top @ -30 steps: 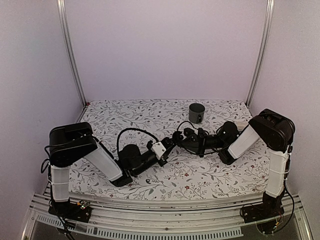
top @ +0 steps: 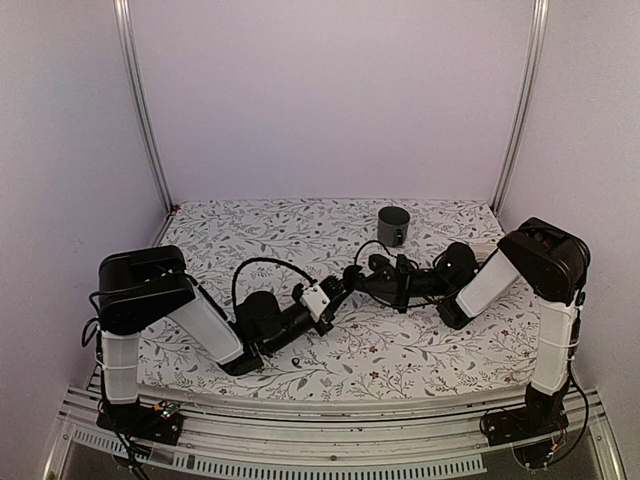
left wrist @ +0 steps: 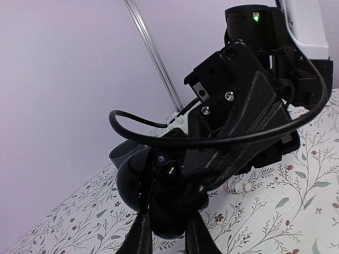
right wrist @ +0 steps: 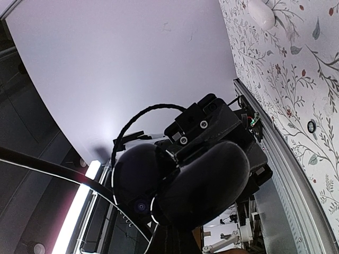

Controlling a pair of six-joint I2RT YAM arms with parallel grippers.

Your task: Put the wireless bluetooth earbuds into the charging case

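The black charging case (left wrist: 135,180) is raised between the two grippers at the middle of the table, its rounded body filling the lower middle of both wrist views. My left gripper (top: 340,292) is shut on it from the left, fingertips at the bottom of the left wrist view. My right gripper (top: 366,280) is shut at the case from the other side; its fingertips are mostly hidden behind the dark body in the left wrist view. Whether an earbud sits in or at the case cannot be told among the black shapes.
A dark mug (top: 393,226) stands at the back right. A pale object (right wrist: 260,13) lies on the table in the right wrist view. The front and left of the table are mostly clear.
Both grippers have shifted very slightly since about a second ago, staying together at the middle; nothing else visibly differs.
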